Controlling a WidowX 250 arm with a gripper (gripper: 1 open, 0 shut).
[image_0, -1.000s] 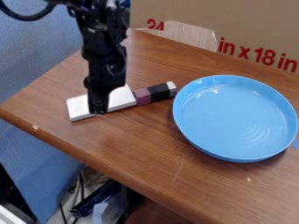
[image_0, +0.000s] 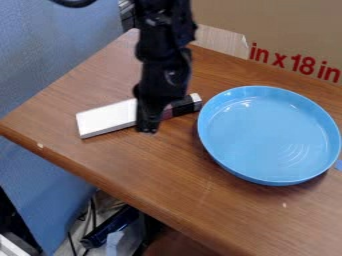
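A long bar (image_0: 104, 119) with a white body and a dark maroon and black end lies on the wooden table (image_0: 160, 190), left of a blue plate (image_0: 269, 135). My black gripper (image_0: 152, 124) hangs over the bar's dark end, covering part of it. Whether its fingers are open or shut, and whether anything is between them, I cannot tell.
A cardboard sheet (image_0: 267, 25) with red lettering stands behind the table. The table's near left edge drops to clutter on the floor, beside a blue padded surface (image_0: 47, 75). Bare wood lies in front of the plate and bar.
My gripper has moved right, from above the bar's white part to over its dark end. The bar and plate look unmoved.
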